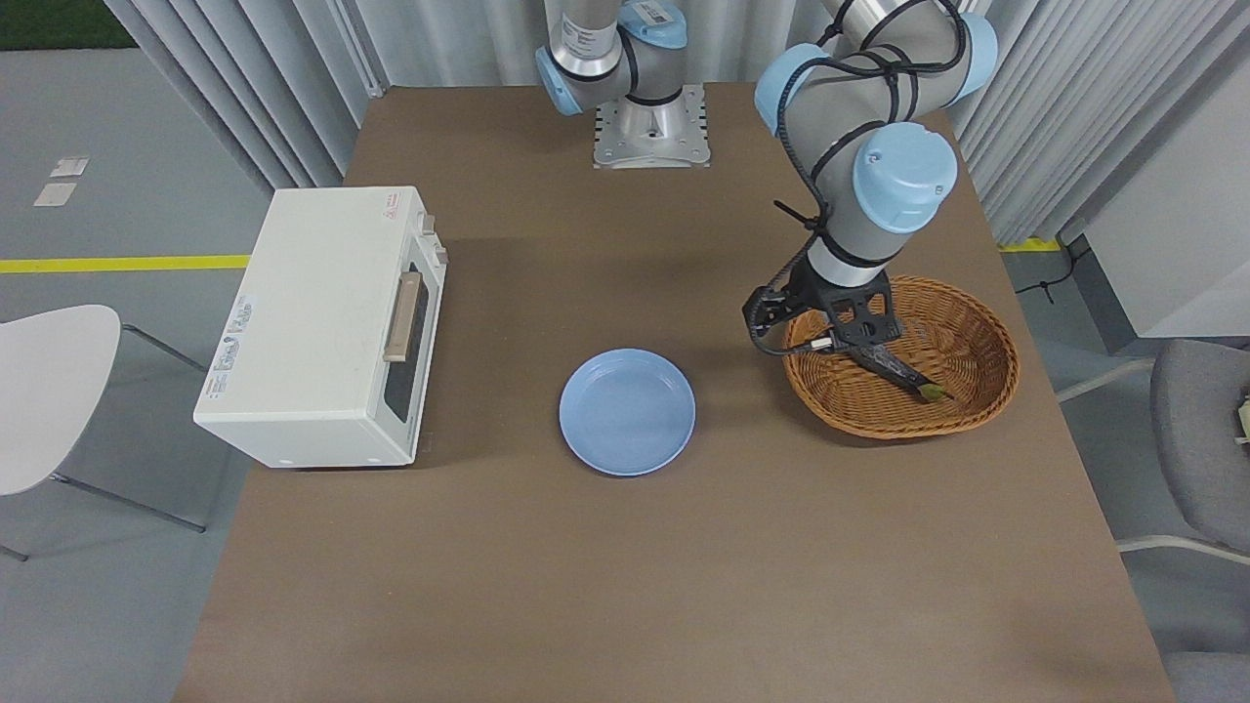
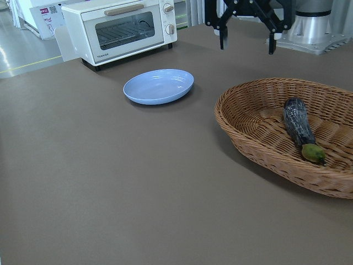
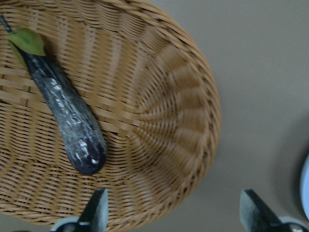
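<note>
A dark eggplant with a green stem lies in the wicker basket on the right of the table, seen also in the left view. My black gripper hangs open above the basket's back-left edge, empty between its two fingers. In the wrist view the eggplant lies toward the upper left, beyond the fingertips. A light blue plate sits left of the basket, empty.
A white toaster oven stands at the left side of the table. My arm's base is at the back edge. The front of the table is clear.
</note>
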